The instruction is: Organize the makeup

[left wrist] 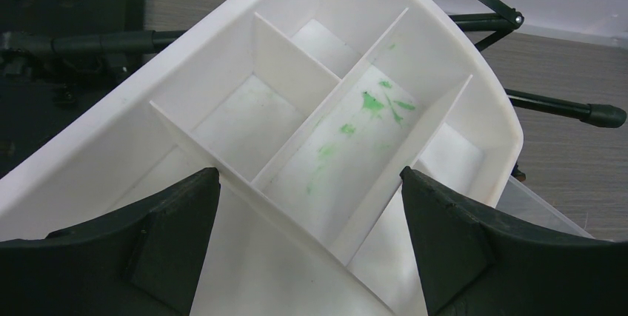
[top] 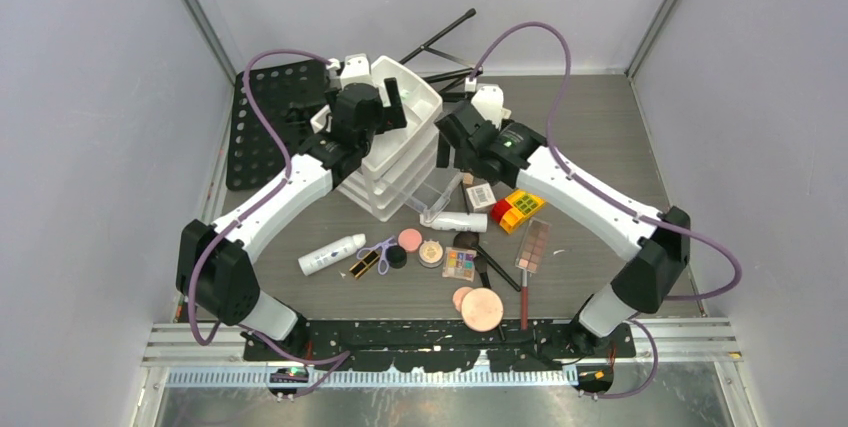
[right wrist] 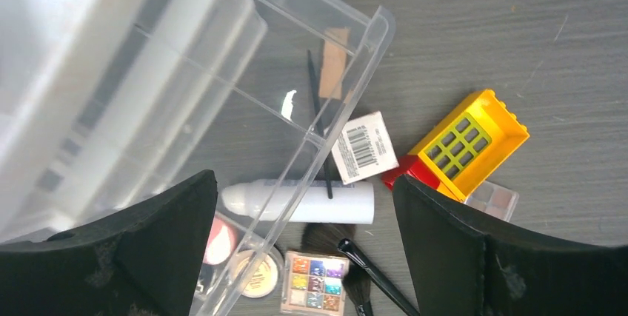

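A white tiered organizer (top: 385, 187) has an empty, divided top tray (left wrist: 104, 138) and a clear open drawer (right wrist: 370, 35). My left gripper is open over the top tray. My right gripper is open above the clear drawer. Makeup lies on the floor: a white bottle (top: 330, 253), a white tube (top: 455, 222), pink compact (top: 410, 239), large compact (top: 482, 309), colour palette (top: 459, 264), brush (top: 500, 269), long palette (top: 532, 247) and small box (right wrist: 363, 146).
Purple scissors (top: 380, 257) and a yellow-red toy basket (top: 518, 209) lie among the items. A black perforated board (top: 250, 137) and black stand (top: 440, 37) are behind. The grey surface at the right is clear.
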